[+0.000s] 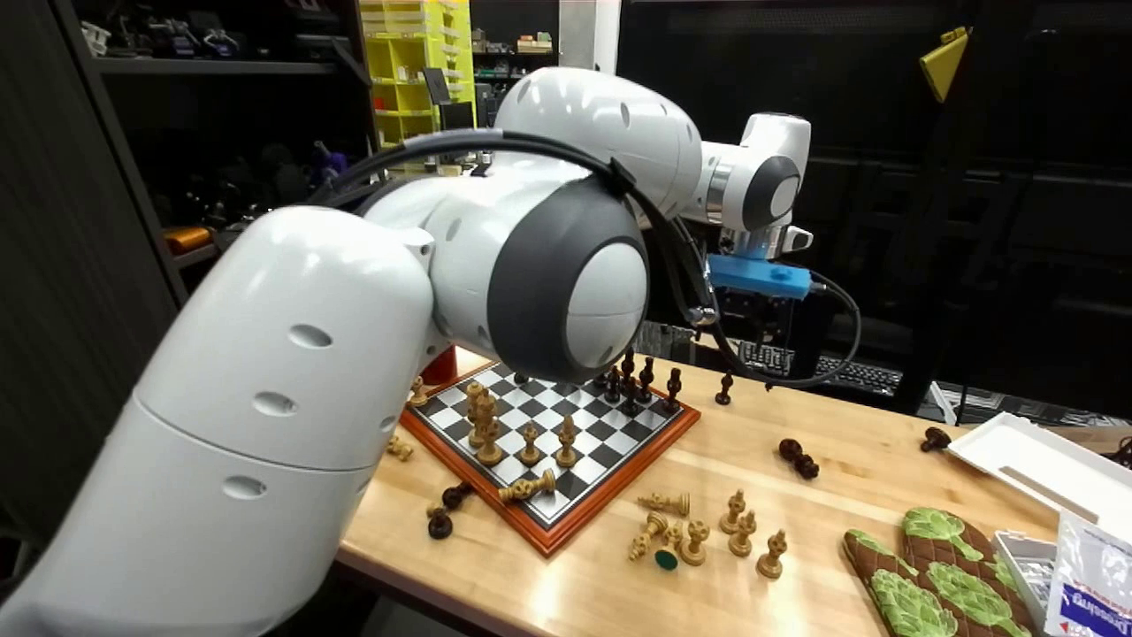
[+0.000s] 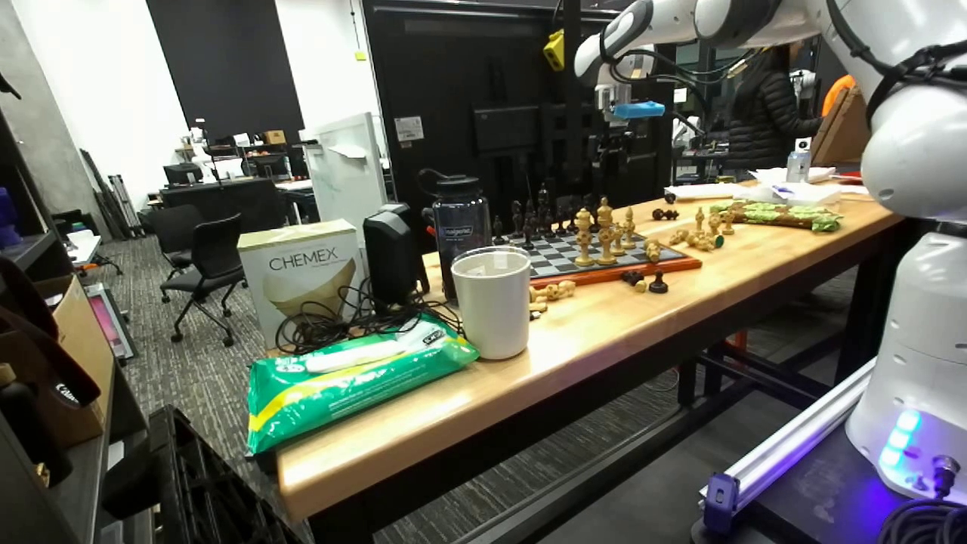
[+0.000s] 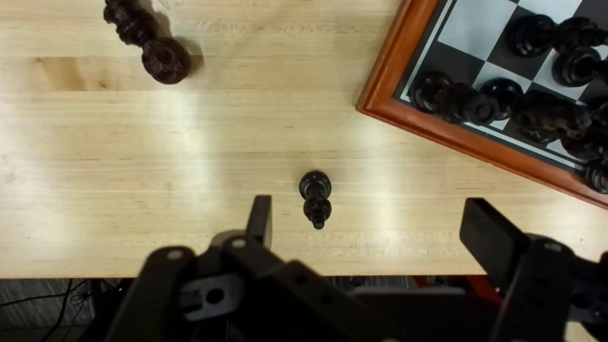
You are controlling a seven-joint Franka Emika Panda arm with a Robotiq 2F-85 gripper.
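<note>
In the wrist view a small dark chess piece (image 3: 316, 196) stands upright by itself on the wooden table, near its far edge. My gripper is open above it, its fingers (image 3: 491, 242) wide apart and the piece showing in the gap, touching neither. The chessboard (image 1: 610, 483) has a red-brown frame, with light and dark pieces on it. One light piece (image 1: 527, 485) lies on its side at the board's near edge. In exterior view 2 the gripper (image 2: 616, 149) hangs high over the table's far side.
Several light pieces (image 1: 692, 541) stand or lie right of the board. A toppled dark piece (image 1: 798, 458) lies farther right. A leafy oven mitt (image 1: 944, 579) and a white tray (image 1: 1045, 467) occupy the right end. A white mug (image 2: 494, 308) and bottle (image 2: 458, 227) stand left.
</note>
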